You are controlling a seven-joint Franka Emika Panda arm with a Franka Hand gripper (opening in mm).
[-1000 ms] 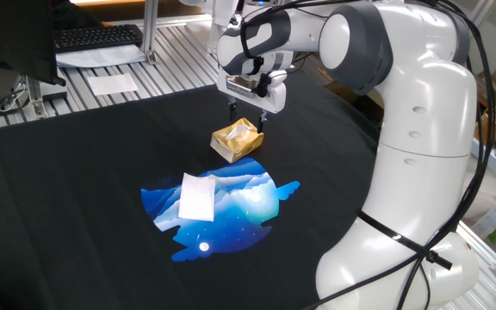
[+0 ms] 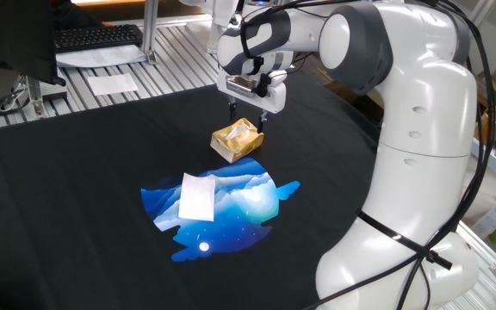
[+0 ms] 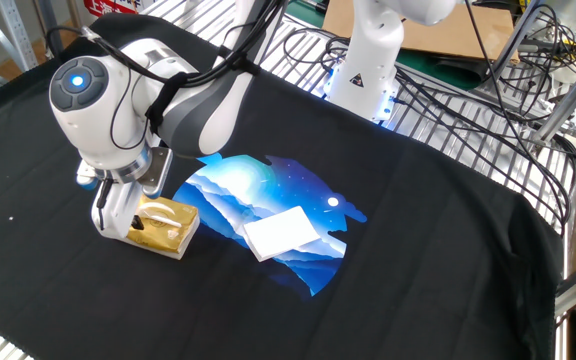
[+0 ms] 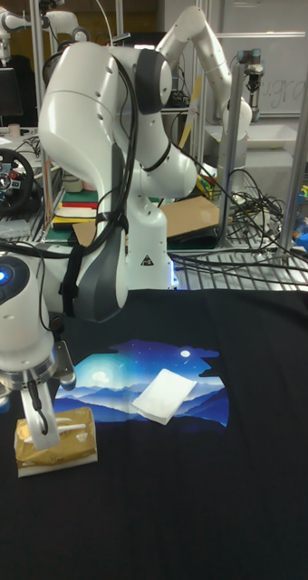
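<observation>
A gold and white tissue pack (image 2: pixel 235 142) lies on the black cloth, with a white tissue showing at its top opening. Just over the pack, my gripper (image 2: pixel 247 120) points down with its fingers wide apart, one finger (image 2: pixel 232 112) toward each end; nothing is clamped between them. Whether either fingertip touches the pack cannot be told. In exterior view 2 the gripper hides part of the pack (image 3: pixel 168 228). A folded white sheet (image 2: pixel 197 198) rests flat on the blue mountain picture (image 2: pixel 244 228), apart from the pack.
Black cloth (image 2: pixel 67 207) covers the table, and wide stretches around the picture are bare. A keyboard (image 2: pixel 97 38) and a paper sheet (image 2: pixel 113 83) lie on the slatted metal surface beyond it. Cables (image 3: pixel 468 130) are tangled beside the arm's base.
</observation>
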